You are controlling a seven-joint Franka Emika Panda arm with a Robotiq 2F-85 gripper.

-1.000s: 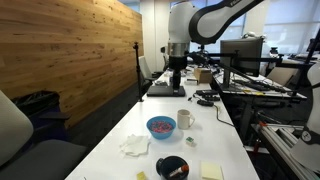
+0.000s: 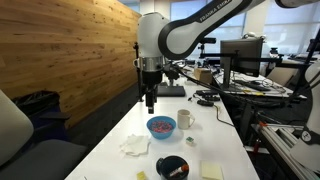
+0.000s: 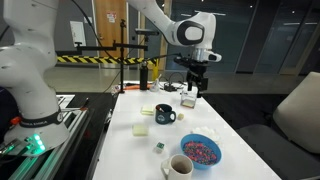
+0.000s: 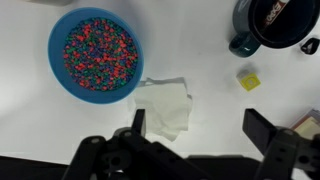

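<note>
My gripper hangs above the white table, fingers wide apart and empty. A folded white cloth (image 4: 164,108) lies on the table below the gap between its fingers. The blue bowl (image 4: 101,56), full of small coloured beads (image 4: 102,54), shows at upper left in the wrist view. A dark mug (image 4: 272,24) with something inside is at the upper right, a small yellow block (image 4: 249,81) just below it. In exterior view 1, the gripper (image 2: 150,101) appears above and behind the bowl (image 2: 161,127), touching nothing.
A white mug (image 2: 184,118) stands close to the bowl. A small greenish block (image 2: 190,141) and a pale yellow square (image 2: 211,170) lie on the right part of the table. Bare table extends in front of the cloth (image 2: 134,146).
In exterior view 1 the arm has come forward and left from over the table's far end and come lower, toward the cloth's side. The objects on the table keep their places.
</note>
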